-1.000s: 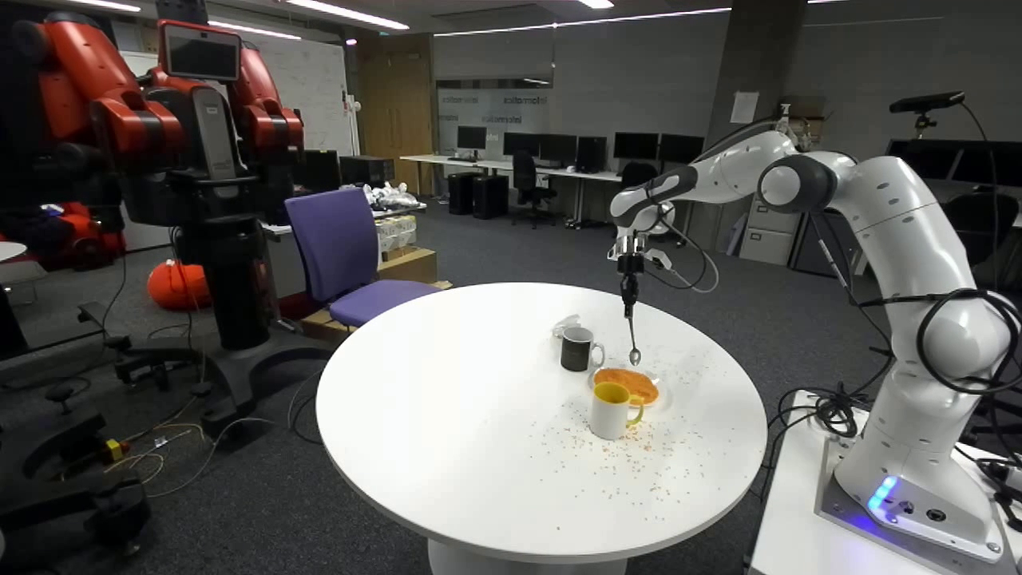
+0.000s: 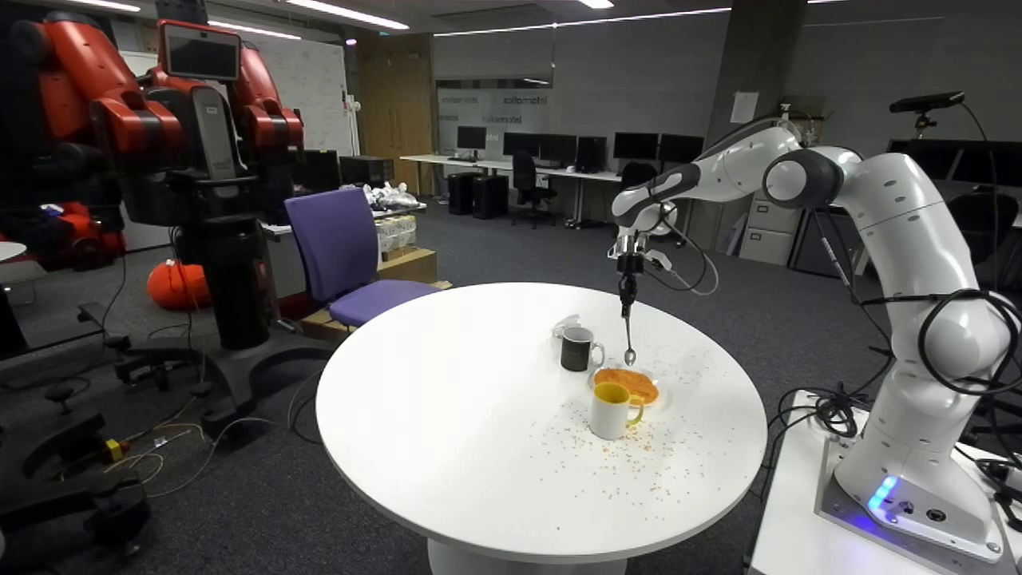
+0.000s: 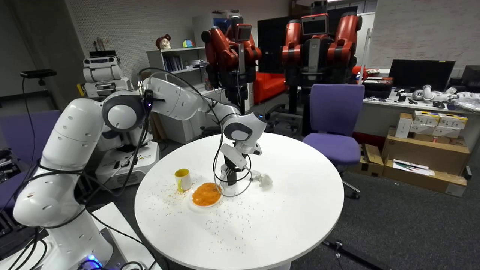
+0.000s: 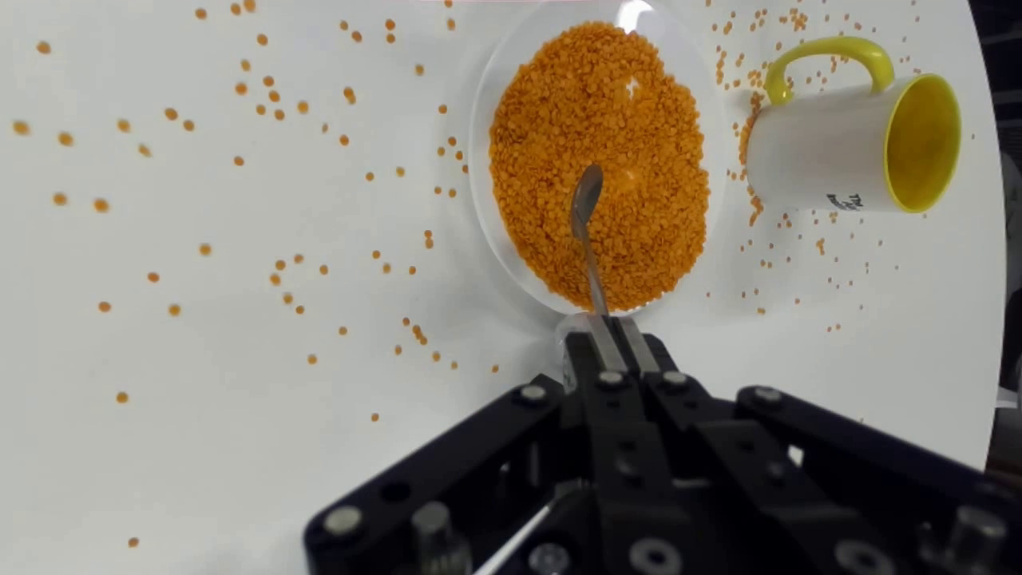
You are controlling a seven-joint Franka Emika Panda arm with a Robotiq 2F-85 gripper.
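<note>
A metal spoon (image 4: 587, 198) points down from my gripper, which is shut on its handle. In exterior view 1 the bowl of the spoon (image 2: 629, 356) hangs above the table just behind a plate (image 2: 667, 399) heaped with orange lentils (image 2: 627, 382). No lentils show on the spoon. Beside the plate stands a white mug with a yellow inside (image 4: 814, 148); it is upright. A dark mug (image 2: 576, 349) is on the plate's other side, partly hidden behind my gripper (image 3: 230, 169) in exterior view 2.
Loose lentils lie scattered over the round white table (image 2: 431, 402) around the plate and the white mug. Crumpled clear plastic (image 3: 263, 179) lies near the dark mug. A wide part of the table is bare. A purple chair (image 2: 350, 254) stands at its edge.
The spoon has shifted a little left in exterior view 1, still in my gripper. The mugs and plate have not moved.
</note>
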